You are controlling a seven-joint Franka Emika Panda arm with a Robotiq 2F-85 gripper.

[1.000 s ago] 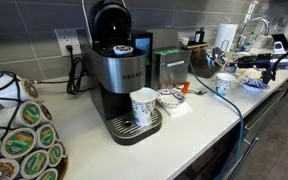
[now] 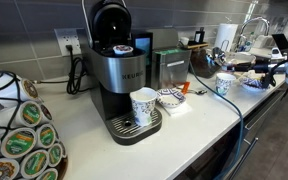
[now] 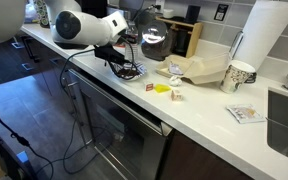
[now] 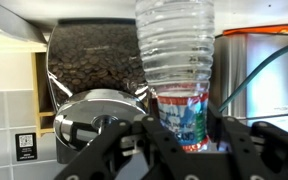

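Note:
In the wrist view, a clear ribbed plastic bottle-like container [image 4: 178,55] with a red, green and blue patterned part [image 4: 184,122] stands in front of my gripper. Dark fingers lie around the patterned part; whether they press on it is not clear. Seen from the second exterior view, my gripper [image 3: 122,62] hangs low over the far counter, pointing down among dark items. The first exterior view has the gripper [image 2: 268,70] small at the right edge, over a patterned bowl [image 2: 254,80].
A coffee maker [image 2: 123,75] holds a patterned paper cup [image 2: 144,106] on its drip tray. Another cup [image 2: 225,83] and a stack of plates [image 2: 171,97] stand along the counter. In the wrist view, a coffee-bean container [image 4: 96,58] is close beside the gripper. A patterned canister, a paper towel roll and a printed packet lie nearer the sink.
At the right of the first exterior view, the arm and gripper have come down closer to the counter. Cups, plates and coffee maker stay where they were.

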